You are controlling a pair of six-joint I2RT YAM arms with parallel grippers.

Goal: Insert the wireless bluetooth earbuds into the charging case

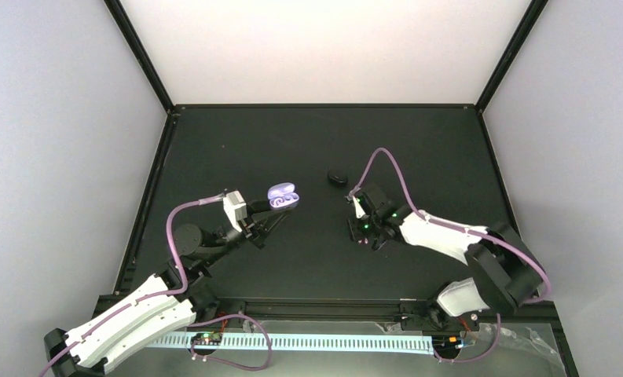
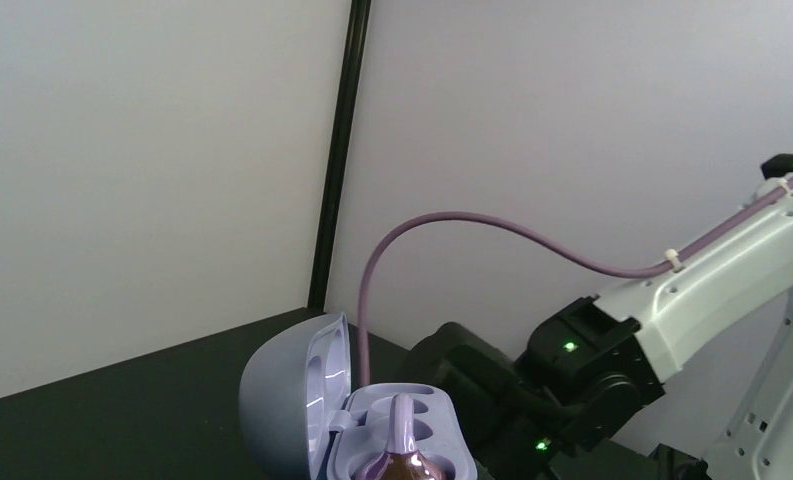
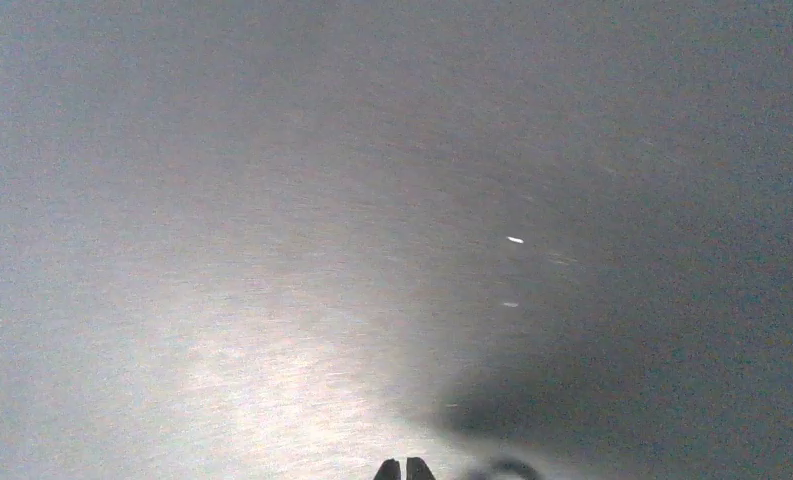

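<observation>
The open lilac charging case [image 1: 284, 206] is held clear of the table by my left gripper [image 1: 280, 210], which is shut on it. In the left wrist view, one glossy purple earbud [image 2: 402, 428] shows in the case; the left fingers are out of sight. My right gripper is shut, its tips almost together, with nothing between them. Beside the right fingers in the top view, small purple bits of the other earbud [image 1: 360, 241] show, mostly covered by the gripper. A blurred dark curve lies right of the tips in the right wrist view.
A small black object [image 1: 337, 178] lies behind the right gripper. The black table [image 1: 316, 141] is bare toward the back, and open between the two arms. Purple cables arch over both arms.
</observation>
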